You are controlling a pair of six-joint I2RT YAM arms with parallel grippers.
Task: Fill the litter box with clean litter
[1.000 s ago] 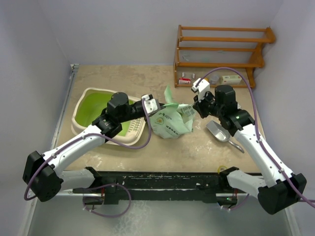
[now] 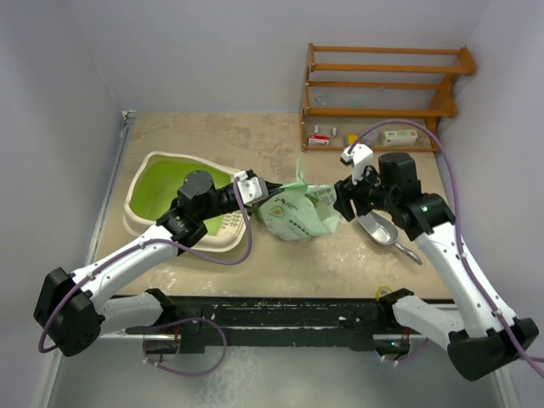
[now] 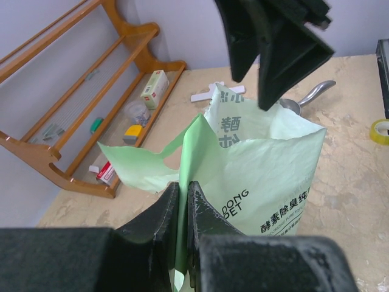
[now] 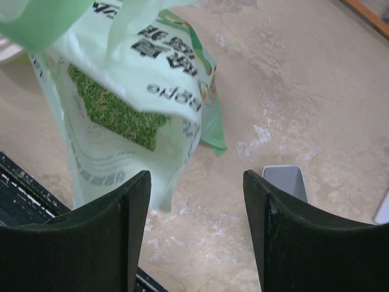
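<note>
My left gripper (image 2: 276, 189) is shut on the top edge of the pale green litter bag (image 2: 297, 219), which stands mid-table with its mouth pulled open; green granules (image 4: 118, 115) show inside in the right wrist view. My right gripper (image 2: 344, 197) is open just right of the bag, nothing between its fingers, above the table. The litter box (image 2: 153, 191), cream with a green inside, sits at the left, partly behind the left arm. A metal scoop (image 2: 382, 229) lies to the right of the bag.
A wooden rack (image 2: 378, 110) with small items on its bottom level stands at the back right. A yellow tape roll (image 3: 380, 132) lies at the front right edge. Bare table shows behind and in front of the bag.
My right gripper has moved slightly toward the front, its arm shifting right. My left gripper has moved slightly left since a second ago, still holding the bag's edge.
</note>
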